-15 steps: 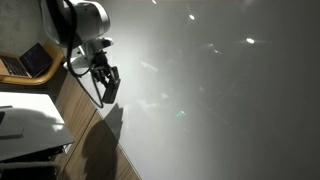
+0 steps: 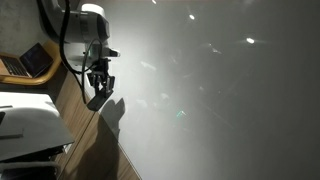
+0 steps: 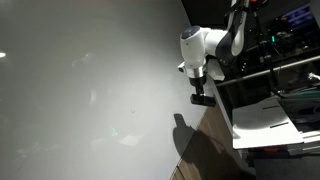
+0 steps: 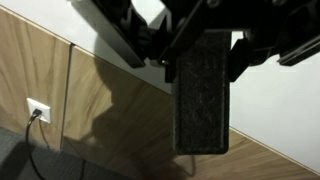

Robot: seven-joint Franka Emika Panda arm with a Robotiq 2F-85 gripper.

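A dark, oblong block that looks like a whiteboard eraser (image 2: 97, 101) hangs from my gripper (image 2: 100, 82). The wrist view has the eraser (image 4: 202, 115) pointing away from the fingers, its upper end clamped between the dark fingers. From the other side, exterior view 2 has the gripper (image 3: 197, 82) low by the edge of a large whiteboard (image 3: 90, 90), with the eraser (image 3: 203, 99) beneath it. The eraser touches no surface. On the whiteboard (image 2: 220, 100) is a small greenish spot (image 2: 180, 113).
Wood panelling (image 4: 125, 110) runs below the board, with a power socket (image 4: 38, 110) and a plugged cable at left. A white surface (image 2: 30, 125) lies beside the arm, and a laptop (image 2: 35, 60) is on a chair behind. The board's wide face is otherwise clear.
In exterior view 1 the gripper and eraser have shifted left, with the eraser a little lower. The eraser stays in the grip, and its shadow has shifted.
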